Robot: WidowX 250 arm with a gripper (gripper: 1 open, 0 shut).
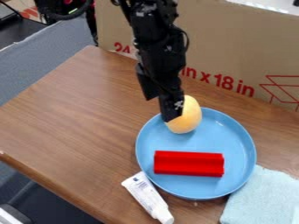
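Observation:
The black gripper [170, 107] hangs at the back of a blue plate [233, 147], just left of and over a pale orange-yellow rounded object [186, 121]. It is open; whether it touches that object is hard to tell. A red rectangular block [188, 163] lies across the front half of the plate. A white tube [149, 197] lies on the wooden table [70, 114], left of and in front of the plate.
A light blue cloth [263, 201] lies at the right front. A cardboard box [246, 52] stands along the back. The table's left side is clear; its left edge borders a dark grey area.

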